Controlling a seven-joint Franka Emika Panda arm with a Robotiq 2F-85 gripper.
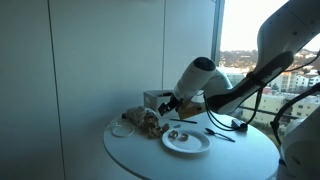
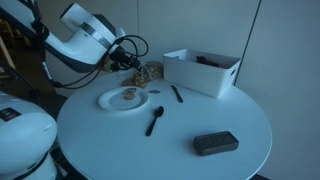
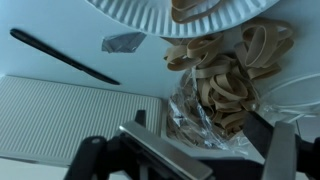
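Observation:
A white plate stands on the round table, with tan rubber bands on it. Beside it lies a clear plastic bag holding more looped tan bands; in the wrist view some bands spill toward the plate rim. My gripper is open, apart from the bag and above it, nothing visible between its fingers. From the side, the gripper hangs above the table near the bag and the plate's far edge.
A white box with dark contents stands at the back. A black knife, a dark spoon and a dark case lie on the table. A small silver packet is near the plate. The table's front is clear.

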